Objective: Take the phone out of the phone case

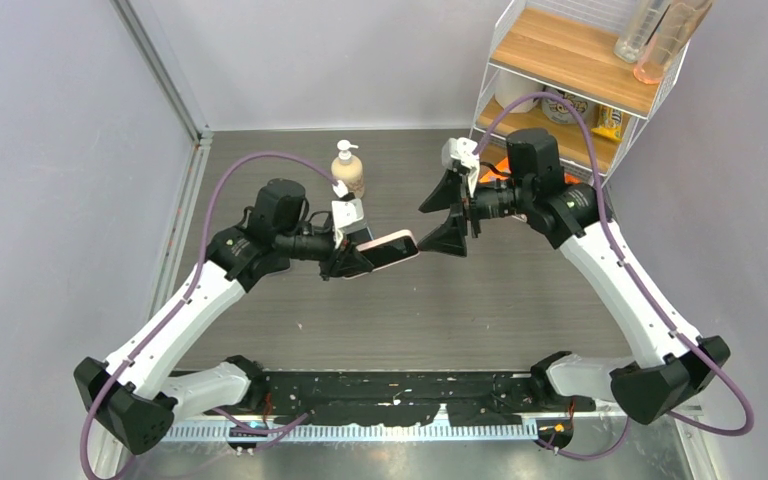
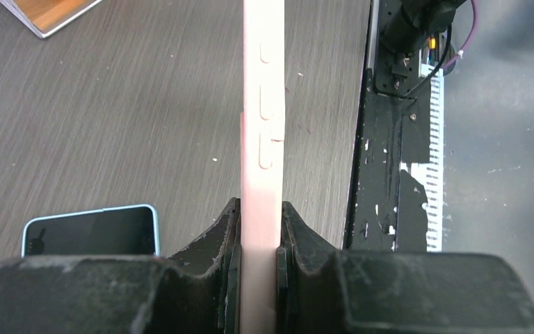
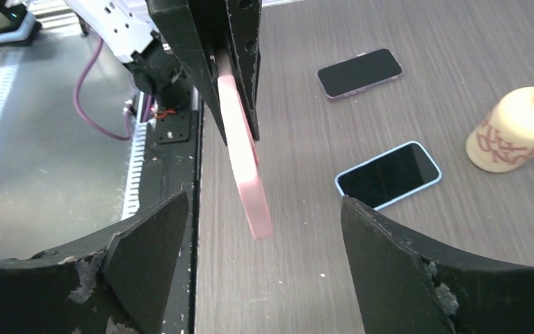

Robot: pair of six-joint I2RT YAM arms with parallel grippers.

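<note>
A phone in a pink case (image 1: 388, 251) is held above the desk by my left gripper (image 1: 350, 260), which is shut on one end of it. In the left wrist view the pink edge (image 2: 262, 132) runs upright between the fingers. My right gripper (image 1: 436, 219) stands open to the right of the phone, apart from it. In the right wrist view the pink case (image 3: 245, 167) hangs beyond the open fingers, its free end toward them.
A blue-edged phone (image 3: 388, 175) and a dark phone (image 3: 358, 71) lie on the desk (image 1: 410, 320). A pump bottle (image 1: 349, 175) stands at the back, a wire shelf (image 1: 565, 60) at the back right. The front of the desk is clear.
</note>
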